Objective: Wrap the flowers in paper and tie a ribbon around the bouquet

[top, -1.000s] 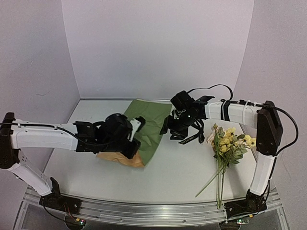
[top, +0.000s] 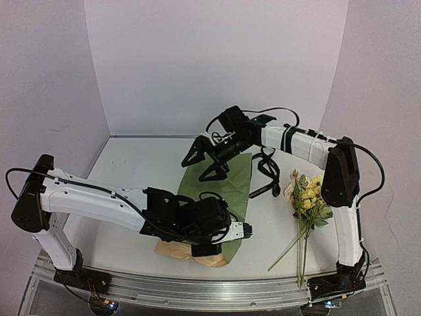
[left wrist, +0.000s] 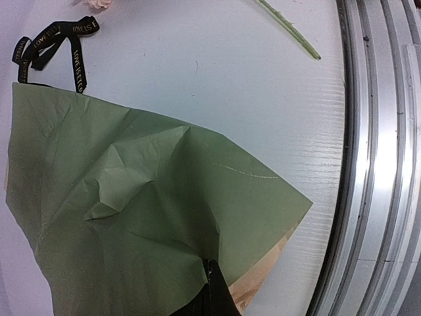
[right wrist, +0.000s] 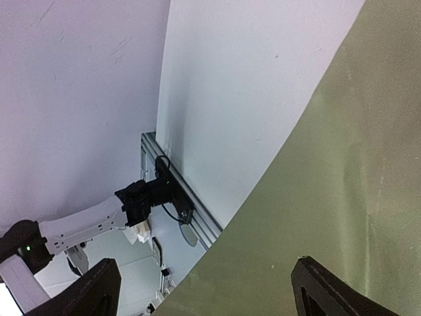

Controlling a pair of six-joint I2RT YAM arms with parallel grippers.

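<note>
A sheet of wrapping paper (top: 230,191), green on one face and tan on the other, lies across the middle of the table, creased in the left wrist view. My left gripper is shut on its near part, fingertips pinching a fold. Over the paper's far half, my right gripper (top: 195,171) is spread open, its fingers (right wrist: 325,289) wide apart above the green surface with nothing held. Yellow and pink fake flowers (top: 309,204) lie loose at the right, stems toward the front edge. Between paper and flowers is a black ribbon (top: 268,166) with lettering.
A metal rail (top: 197,282) runs along the front edge of the table (top: 125,158). Walls close in the back and both sides. Bare table shows at the back left and between the paper and the stems.
The paper has slid right and toward the front with my left gripper, its near part now closer to the front rail. My right gripper has moved left over the paper, its fingers spread wide.
</note>
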